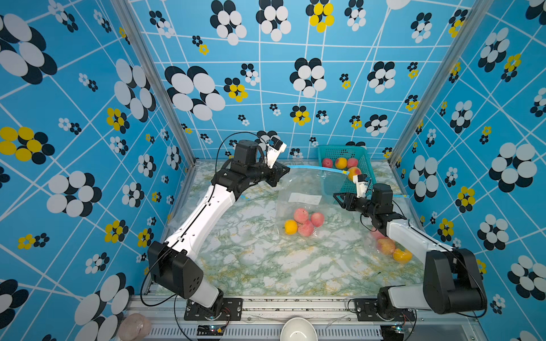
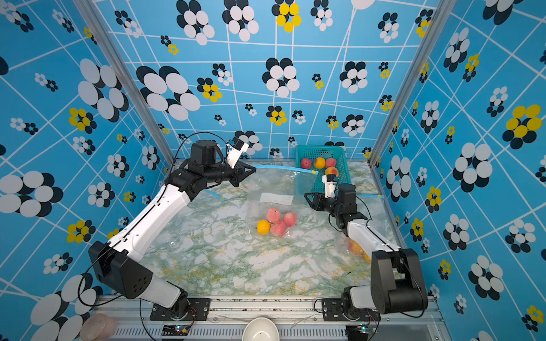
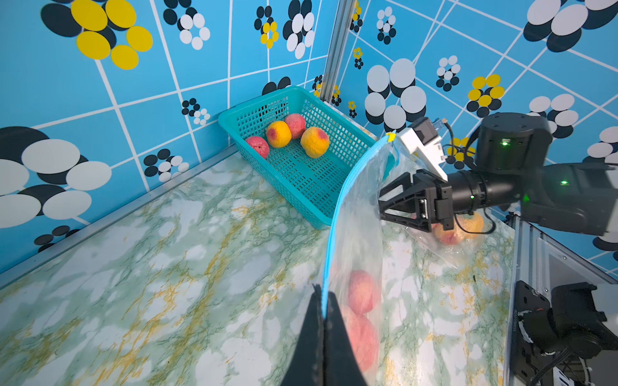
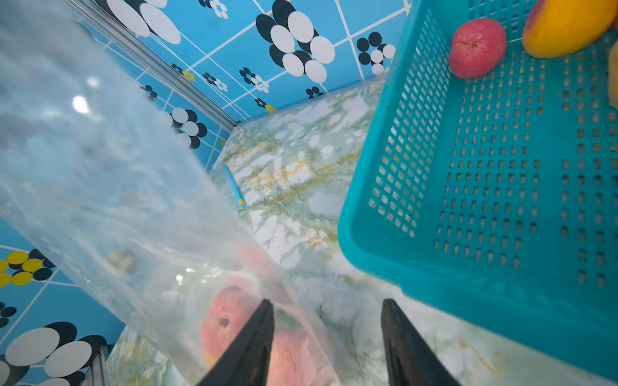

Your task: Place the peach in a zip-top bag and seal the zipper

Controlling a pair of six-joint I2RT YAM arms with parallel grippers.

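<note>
A clear zip bag with a blue zip strip (image 1: 315, 168) hangs from my left gripper (image 1: 279, 170), which is shut on the strip's left end. The yellow slider (image 3: 390, 137) is at the strip's right end. Several peaches (image 1: 306, 227) and a yellow fruit (image 1: 290, 227) are at the bag's bottom. My right gripper is open, low beside the bag and under the strip's right end, with nothing between its fingers.
A teal basket (image 4: 379, 160) with several fruits stands at the back right. Another bag of fruit (image 1: 385, 246) lies under the right arm. The front middle of the table is clear.
</note>
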